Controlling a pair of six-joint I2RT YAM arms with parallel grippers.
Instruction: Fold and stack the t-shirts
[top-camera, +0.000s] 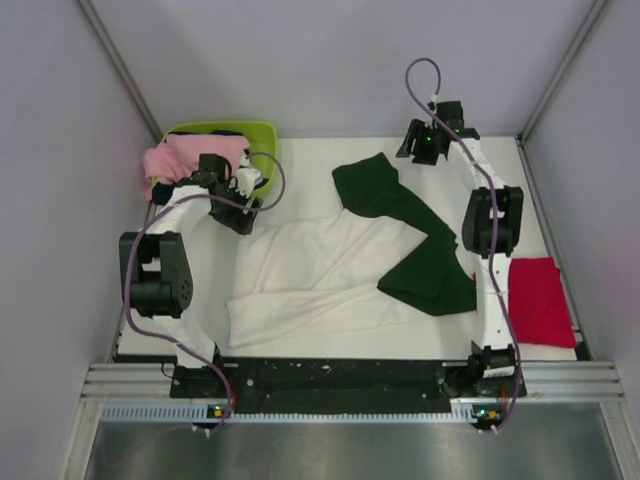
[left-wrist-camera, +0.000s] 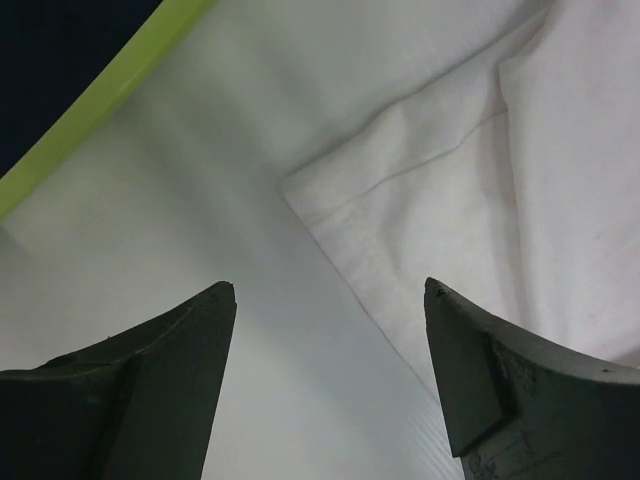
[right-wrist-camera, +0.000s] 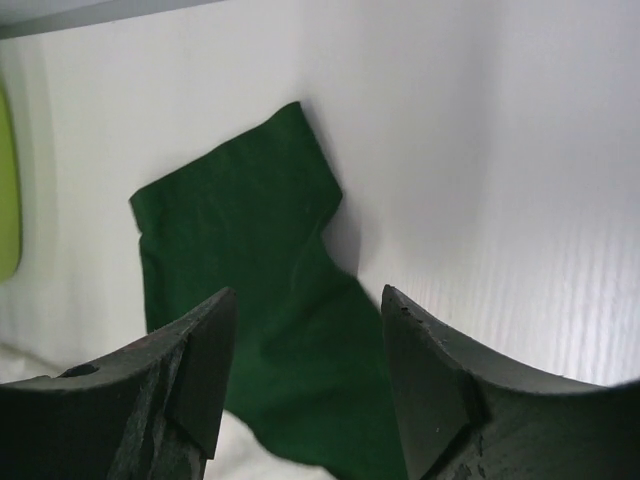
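Across the middle of the table lies a t-shirt with a white body (top-camera: 310, 255) and dark green parts (top-camera: 415, 275), one sleeve reaching toward the back. Over its back left corner hangs my left gripper (top-camera: 248, 222), open; a white cloth corner (left-wrist-camera: 345, 195) shows ahead of its spread fingers (left-wrist-camera: 185, 350). My right gripper (top-camera: 418, 150) is open near the back edge, just right of the green sleeve end. In the right wrist view that green sleeve (right-wrist-camera: 250, 190) runs forward below the fingers (right-wrist-camera: 205, 350), with no cloth gripped.
A green bin (top-camera: 263, 135) at the back left holds pink cloth (top-camera: 185, 155) and dark cloth. A folded red cloth (top-camera: 540, 300) lies at the right edge, partly behind the right arm. Bare table (top-camera: 310, 165) shows behind the shirt.
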